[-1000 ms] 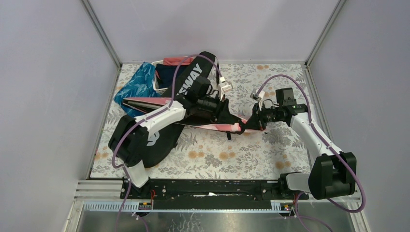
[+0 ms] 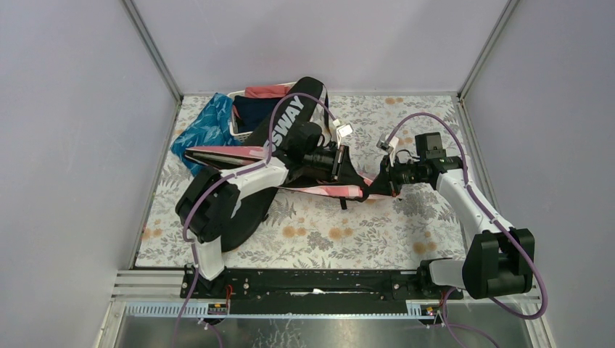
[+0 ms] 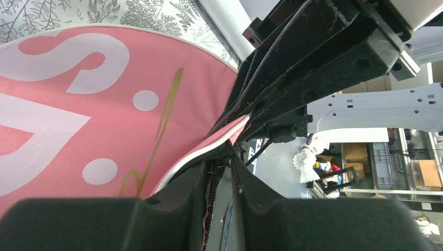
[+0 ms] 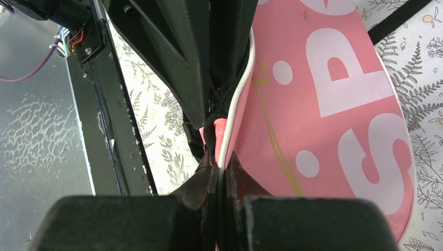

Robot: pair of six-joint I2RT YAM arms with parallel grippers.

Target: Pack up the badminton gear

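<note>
A pink-and-black badminton bag (image 2: 326, 190) with white lettering lies open across the mat, its pink panel (image 3: 115, 115) filling much of the left wrist view. My right gripper is shut on the bag's white-piped edge and zipper at its right end. My left gripper is at the same end, close beside the right one, its fingers around the dark zipper edge; whether they are closed on it is hard to see. A long black bag (image 2: 244, 228) marked in white lies beneath my left arm.
A blue plastic bag (image 2: 199, 134) and a white basket (image 2: 239, 136) holding navy and pink cloth (image 2: 265, 91) stand at the back left. The floral mat (image 2: 333, 239) is clear at the front centre and back right.
My left arm has moved slightly to the right, toward the right gripper at the bag's end. My right arm has stayed in place.
</note>
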